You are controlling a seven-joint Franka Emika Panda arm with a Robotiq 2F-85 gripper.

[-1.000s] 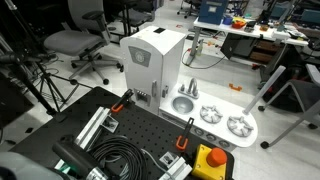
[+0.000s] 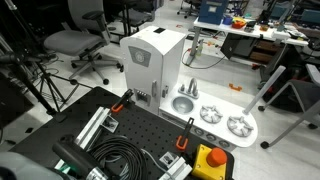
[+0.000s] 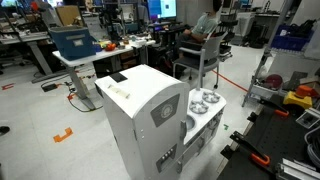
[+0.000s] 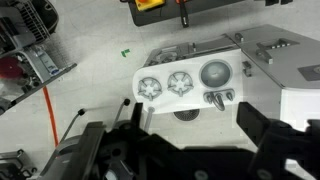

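Observation:
In the wrist view my gripper reaches in from the bottom edge as dark, poorly lit shapes. Its two sides appear spread apart, and no held object shows between them. Beyond it is a white toy kitchen unit with a round sink [image 4: 214,73], a curved faucet [image 4: 218,98] and two burners [image 4: 180,83]. Exterior view 1 shows the tall white cabinet [image 2: 153,65] standing upright, its front door looking shut. The lower counter [image 2: 213,113] extends from its side. The gripper's fingers cannot be made out in either exterior view.
A black perforated table [image 2: 150,130] borders the kitchen unit. On it are a coiled black cable [image 2: 118,157], orange-handled clamps and a yellow box with a red button [image 2: 216,157]. An office chair [image 2: 80,38] stands behind, with open floor around the unit.

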